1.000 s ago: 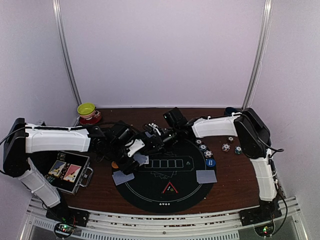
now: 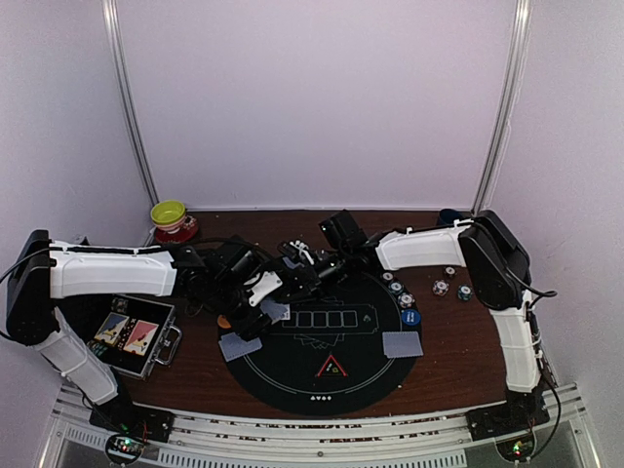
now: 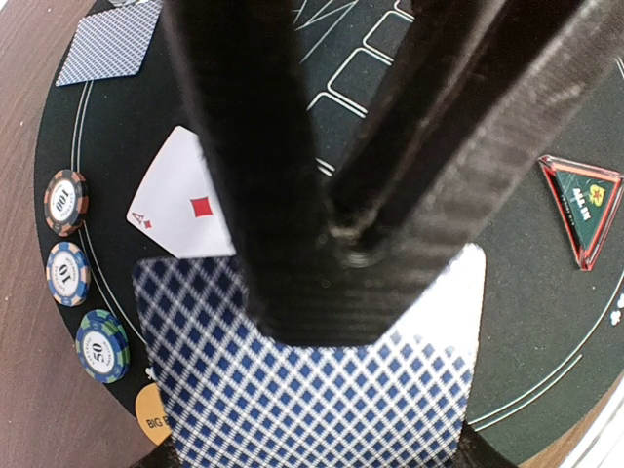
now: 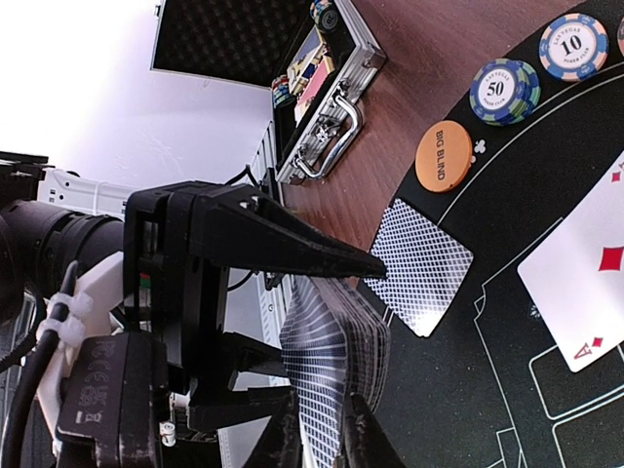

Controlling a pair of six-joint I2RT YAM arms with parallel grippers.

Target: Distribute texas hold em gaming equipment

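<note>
My left gripper is closed across a deck of blue-checked cards (image 3: 312, 414), with a fingertip at each side edge. In the right wrist view the deck (image 4: 336, 336) stands tilted above the mat. My right gripper has its fingertips right at the deck's face; whether they pinch a card cannot be told. Its dark fingers (image 3: 341, 292) cover much of the left wrist view. An ace of diamonds (image 3: 180, 200) lies face up on the mat. Face-down cards rest at the mat's left (image 2: 241, 346) and right (image 2: 402, 344).
Chips (image 2: 408, 301) line the black mat (image 2: 322, 390) at right, with loose chips (image 2: 441, 288) beyond. An orange Big Blind disc (image 4: 444, 156) sits near the left cards. A red triangular All In marker (image 2: 331, 367) lies front centre. The open case (image 2: 136, 336) stands at left.
Almost nothing differs in the top view. Both arms hold nearly the same pose over the mat, the right elbow having shifted very slightly outward.
</note>
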